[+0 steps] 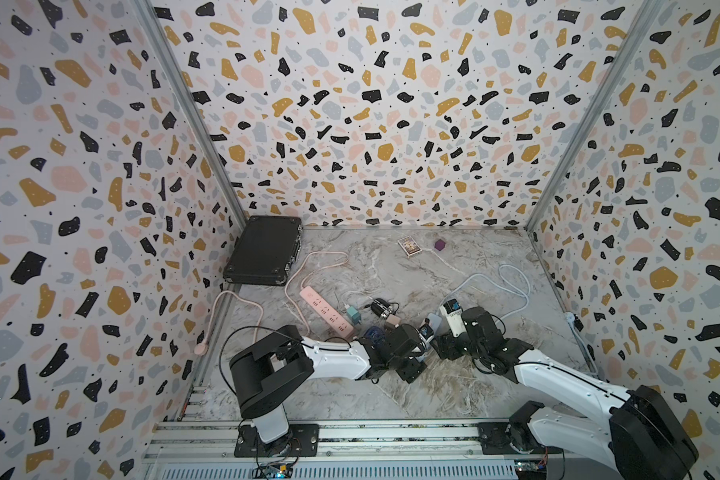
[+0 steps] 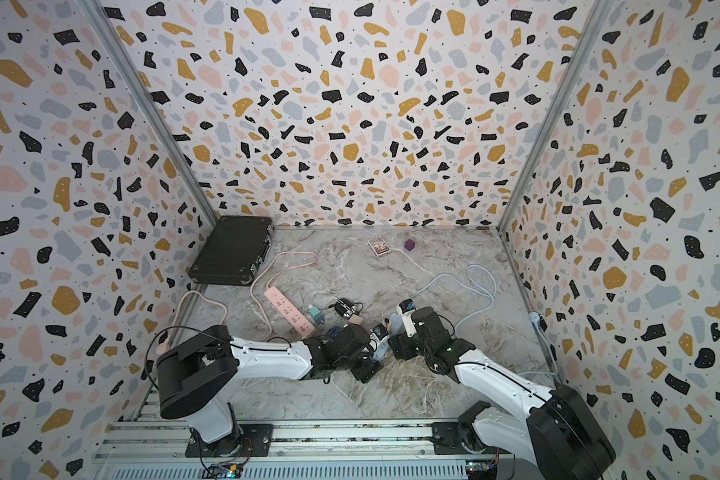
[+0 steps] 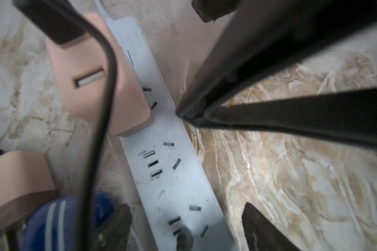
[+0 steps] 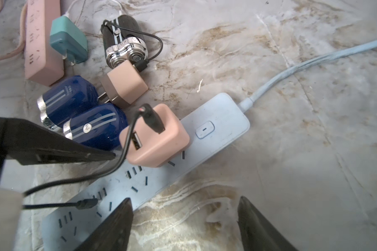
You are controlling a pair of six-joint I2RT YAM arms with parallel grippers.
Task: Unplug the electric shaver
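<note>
A pink charger (image 4: 157, 138) sits in the light blue power strip (image 4: 217, 121), with a black cable plugged into its top. The cable runs left across the right wrist view; its far end is hidden. Two blue shavers (image 4: 94, 125) lie beside the strip. A black shaver (image 4: 123, 41) lies behind them, cabled to a second pink charger (image 4: 127, 81) that rests loose, prongs bare. Over the strip, my left gripper stands open, holding nothing. My right gripper, also open and empty, is on the near side of the plugged charger.
A pink power strip (image 1: 326, 310) and a teal charger (image 1: 352, 314) lie to the left. A black case (image 1: 264, 249) stands at the back left. My two grippers are close together, a dark part of each entering the other's wrist view. Back middle table is mostly clear.
</note>
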